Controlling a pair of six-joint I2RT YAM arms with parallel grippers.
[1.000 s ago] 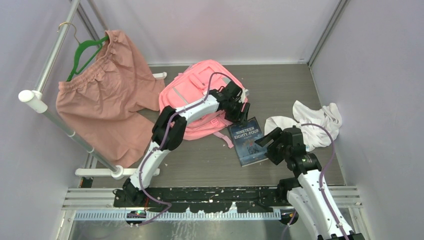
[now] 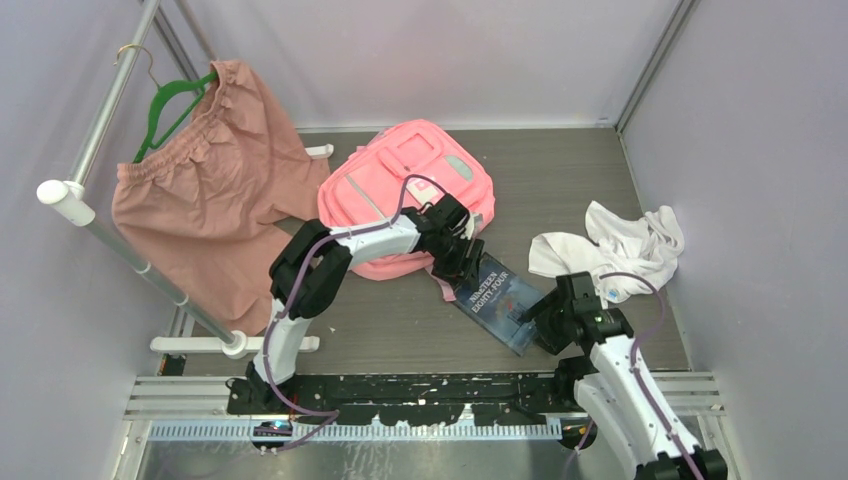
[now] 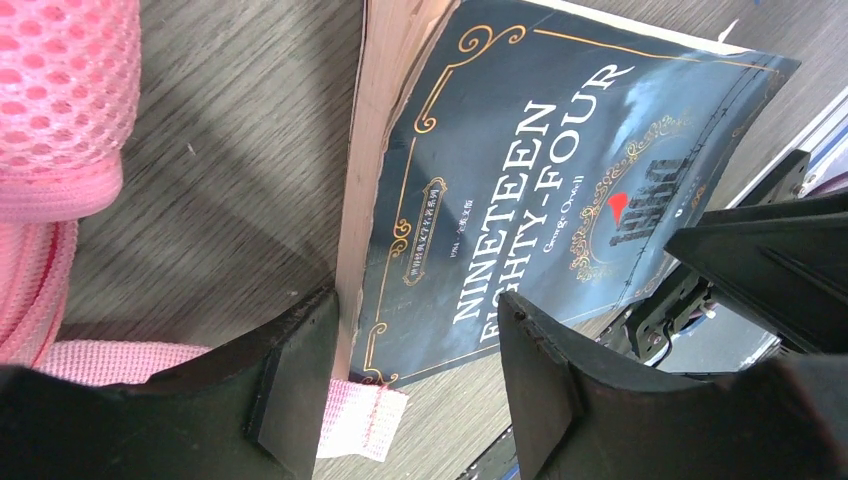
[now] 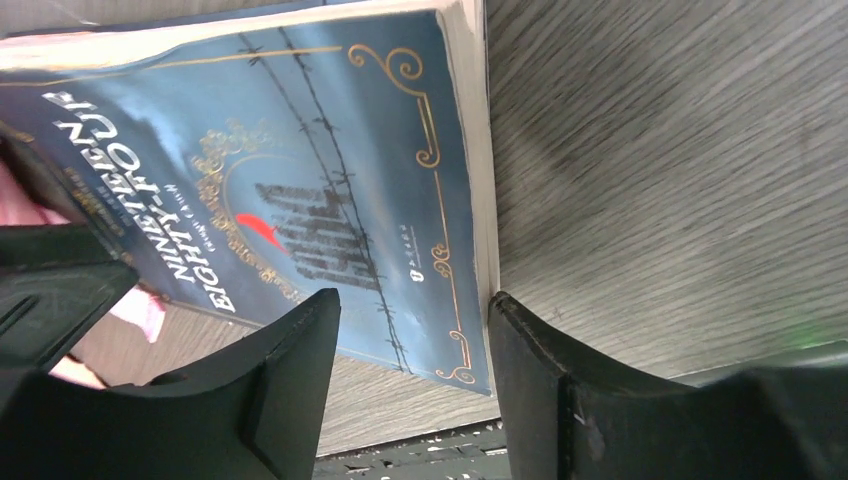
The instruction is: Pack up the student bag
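Observation:
A dark blue Nineteen Eighty-Four book lies on the table below the pink backpack. My left gripper is part open over its upper end, one finger at the spine or page edge. A pink strap lies beneath that finger. My right gripper is part open over the lower end, one finger against the page edge.
A white cloth lies at the right. Pink shorts on a green hanger hang from the rack at left. The table behind the backpack's right side is clear.
Both grippers and the book have moved toward the front edge of the table, the left one also slightly leftward. The book now sits lower in the top view.

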